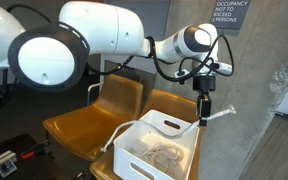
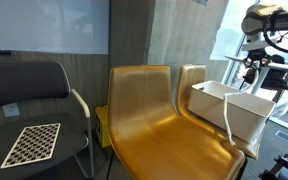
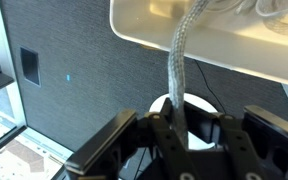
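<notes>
A pale rope or strap [image 3: 176, 65] runs up to my gripper, which is shut on it near one end. In exterior view 1 the gripper [image 1: 203, 117] hangs just over the right rim of a white box [image 1: 134, 143]. From there the strap [image 1: 158, 123] sags across the box's opening, its other end draped over the left rim and down outside. More of the same pale coils [image 1: 164, 155] lie on the box floor. Exterior view 2 shows the strap [image 2: 226, 115] hanging over the near side of the box [image 2: 241, 116].
The box stands on brown chairs [image 1: 119, 97] in a row. A concrete wall [image 1: 246, 100] rises close behind it. Another dark chair [image 2: 34, 125] with a patterned board lying on its seat stands at the far left of exterior view 2.
</notes>
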